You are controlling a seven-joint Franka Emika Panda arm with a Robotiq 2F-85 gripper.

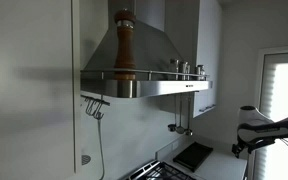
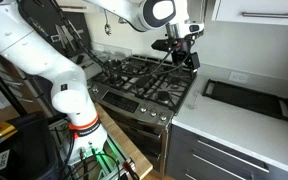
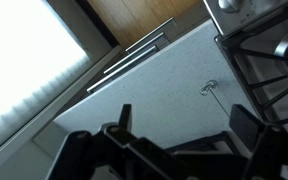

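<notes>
My gripper stands open above the pale countertop, one dark finger on either side and nothing between them. In the first exterior view the arm reaches in from the right, with the gripper above the counter. From the second exterior view it is high over the stove's right edge. A small thin metal item shows on the counter in the wrist view, ahead of the fingers; what it is I cannot tell. A black tray lies flat on the counter, partly hidden behind the gripper in the wrist view.
The gas stove with black grates adjoins the counter. A range hood bears a wooden mill and several small jars; utensils hang beneath. Drawers lie below the counter, whose top is mostly clear.
</notes>
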